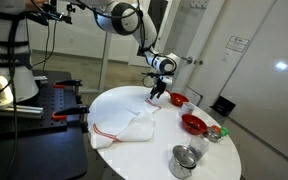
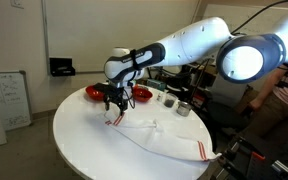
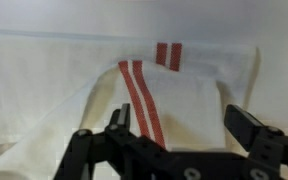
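A white cloth (image 1: 126,127) with red stripes lies spread and partly folded on the white round table. Its far end, also striped in red, shows beneath my gripper (image 2: 115,104). In the wrist view, the cloth (image 3: 189,105) has a folded-over flap with two long red stripes, and two shorter stripes sit near its upper edge. My gripper stands open above this flap, its fingers (image 3: 242,125) wide apart. Nothing is seen held between them. How far the fingertips are from the fabric is hard to judge.
Red bowls (image 1: 193,124) stand along the table's far side. A metal pot (image 1: 183,160) and a clear container (image 1: 198,146) sit near the right edge. Bare table (image 2: 84,150) lies to the left of the cloth in the second exterior view.
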